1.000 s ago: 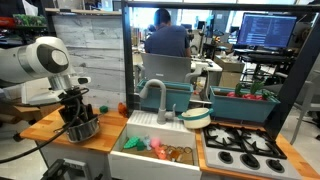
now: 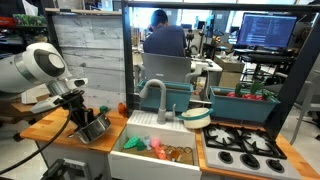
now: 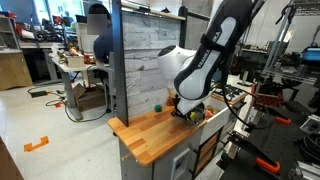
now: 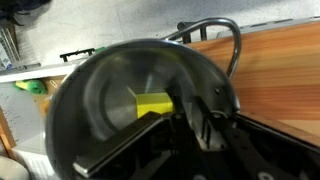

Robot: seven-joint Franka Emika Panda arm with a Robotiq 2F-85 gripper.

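A metal pot (image 2: pixel 90 129) rests on the wooden counter left of the sink, tilted with its mouth turned partly up. In the wrist view the grey pot's wall (image 4: pixel 85 95) fills much of the picture, its loop handle towards the top. Inside lies a yellow block (image 4: pixel 155 103), beside the dark fingers. My gripper reaches into the pot from the lower right, its fingertips close together. Whether the fingers touch the block or the pot wall cannot be made out. In exterior view 2 the arm largely hides the pot.
The white sink (image 2: pixel 128 164) with colourful toys stands right of the pot. Beyond it are a stove (image 2: pixel 245 150) and a round lidded pot (image 2: pixel 196 118). A faucet (image 2: pixel 160 100) rises behind the sink. Small green and orange items sit behind the tilted pot.
The pot stood nearly level a second ago and has since tipped over, shifting slightly to the right. The arm and hand have lowered and turned with it.
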